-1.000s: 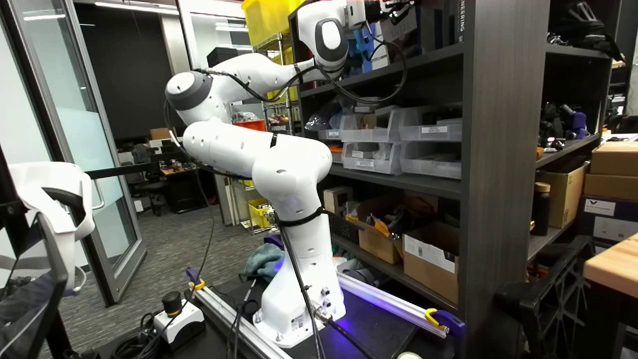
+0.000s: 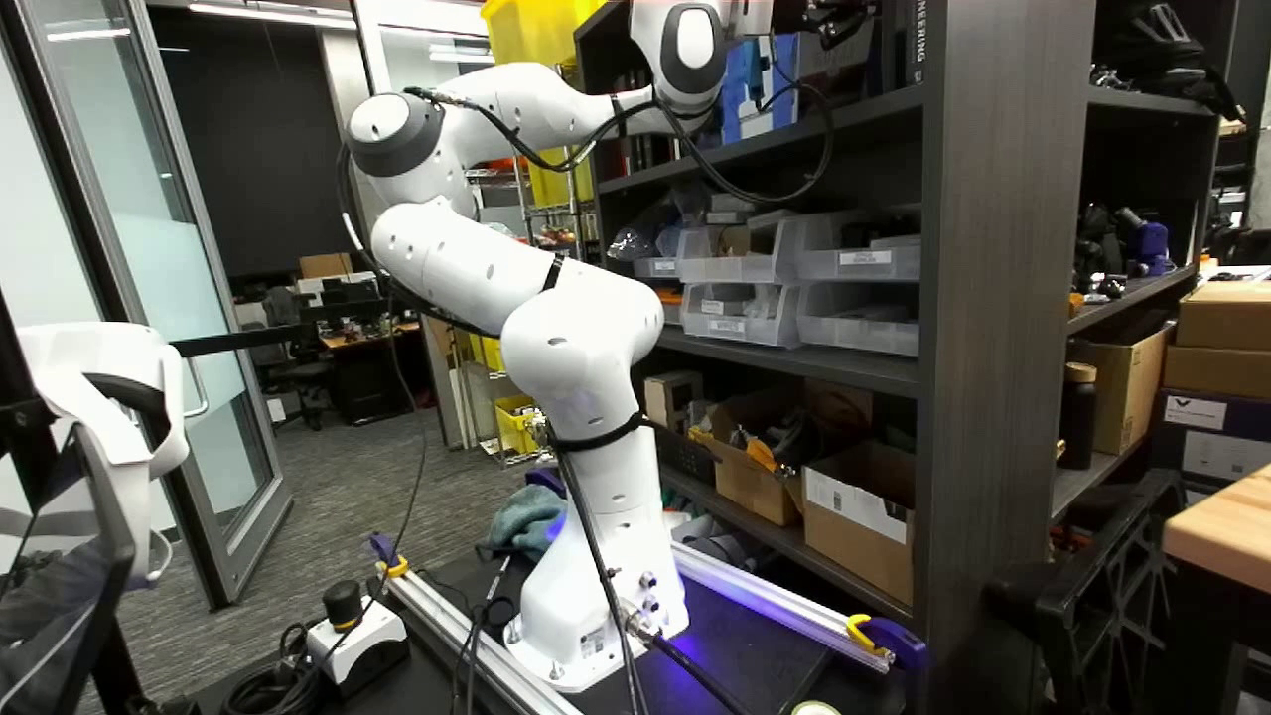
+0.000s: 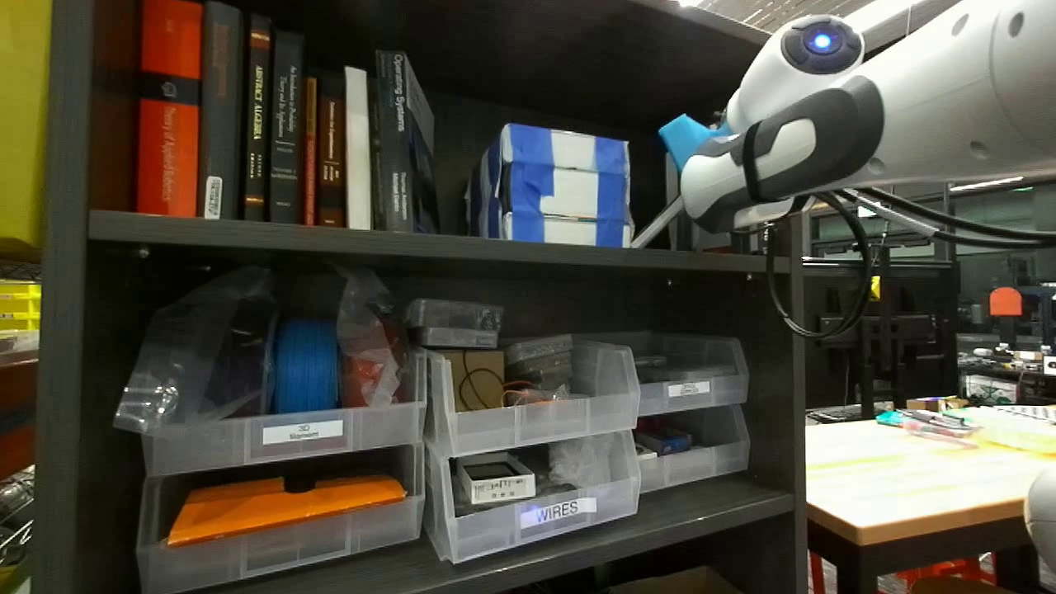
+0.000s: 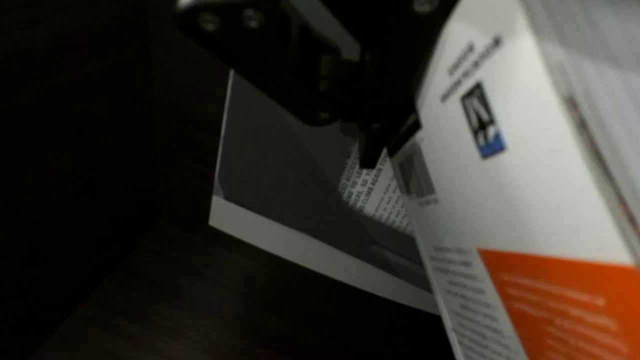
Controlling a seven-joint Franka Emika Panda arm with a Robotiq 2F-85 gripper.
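A dark grey book [image 4: 282,162] with a pale strip along its lower edge hangs tilted in the wrist view. Small print shows on a white patch of its face. My gripper is dark against it, its fingers shut on this book; the exact contact is hard to see. In exterior view 2 a thin pale edge [image 3: 658,223], apparently of the held book, slants below the wrist, close to the shelf board [image 3: 445,242]. The fingers are hidden there. Exterior view 1 shows the gripper [image 2: 840,18] at its top edge, reaching into the upper shelf.
A white book [image 4: 462,198] with an orange block stands close on the gripper's right. Left of the arm is a blue-and-white box [image 3: 564,188], then a gap and a row of books [image 3: 287,129]. Clear bins [image 3: 535,426] fill the shelf below.
In exterior view 1 the upper arm and wrist have moved right and slightly up, carrying the gripper further along the upper shelf. The base and the shelf's bins look unchanged.
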